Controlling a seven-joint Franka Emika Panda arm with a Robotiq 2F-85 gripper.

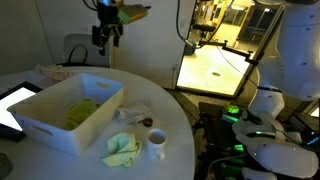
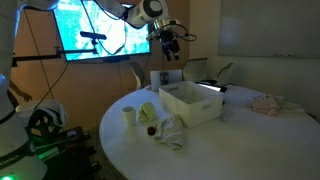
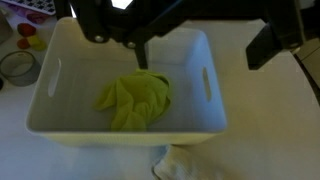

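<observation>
My gripper hangs high above the table, over the back right part of the white bin. Its fingers are open and empty; in exterior view 2 the gripper is likewise well above the bin. Inside the bin lies a crumpled yellow-green cloth, visible in the wrist view below my spread fingers. Outside it, a paler green cloth rests on the table in front. A whitish cloth lies bunched near the bin.
A white mug and a small dark round object stand on the table right of the bin. A pinkish cloth lies farther off. The table's right side is mostly bare.
</observation>
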